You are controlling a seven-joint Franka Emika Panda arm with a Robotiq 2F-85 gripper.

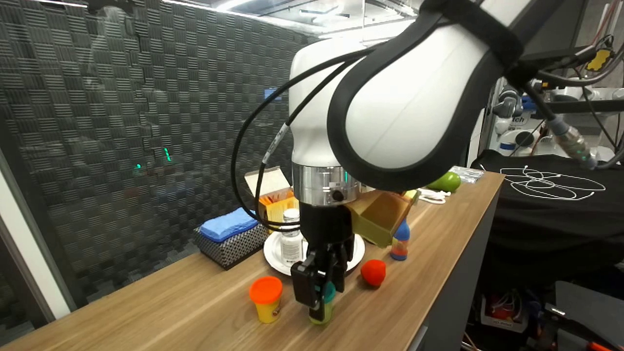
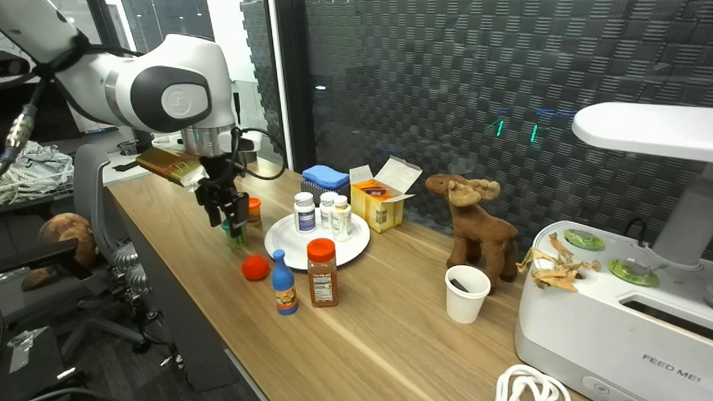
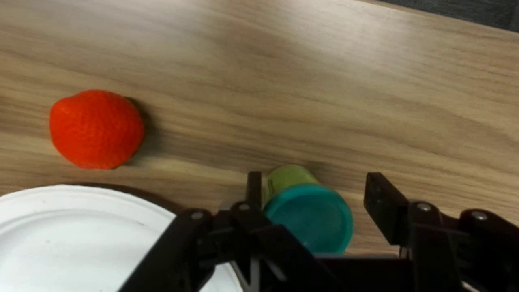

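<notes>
A small tub with a teal lid [image 3: 311, 219] and a yellow-green body [image 3: 288, 176] stands on the wooden counter. My gripper is down around it, one finger on each side. In the wrist view the left finger [image 3: 254, 187] appears against the tub, while a strip of counter shows between the lid and the right finger. Firm contact on both sides does not show. From outside, the black gripper [image 1: 324, 289] partly covers the tub [image 1: 327, 304], whose base appears to be at counter level.
An orange-lidded yellow tub [image 1: 266, 299] stands close by. Near the gripper are a red strawberry-like object [image 3: 96, 129] and a white plate [image 3: 63, 243] with several bottles. A blue bottle [image 2: 284, 284] and a red-capped jar [image 2: 322, 274] stand beyond. The counter's front edge is near.
</notes>
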